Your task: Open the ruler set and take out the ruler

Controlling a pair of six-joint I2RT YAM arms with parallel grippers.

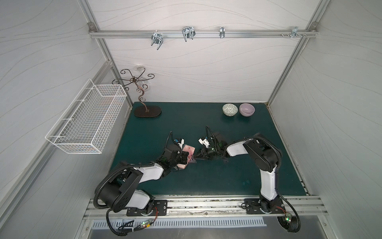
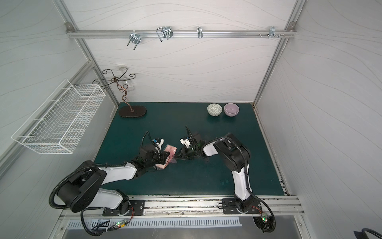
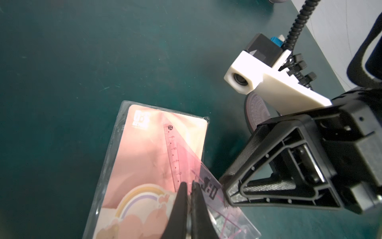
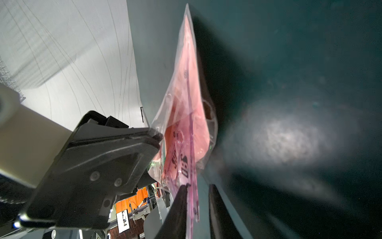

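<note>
The pink ruler set [image 3: 135,151], in a clear pouch with a rainbow card, is at the table's front middle. Clear pink rulers [image 3: 210,203] stick out toward my right gripper. My left gripper is shut at the pouch, its tips [image 4: 155,135] against the plastic film; any film between them is hard to tell. My right gripper is open at the rulers' protruding end, one finger touching or very near the pink plastic.
A patterned bowl [image 1: 229,109] and a lilac bowl [image 1: 246,109] stand at the back right, a metal stand [image 1: 147,112] at the back left. A white wire basket [image 1: 87,119] hangs on the left. The back middle of the table is clear.
</note>
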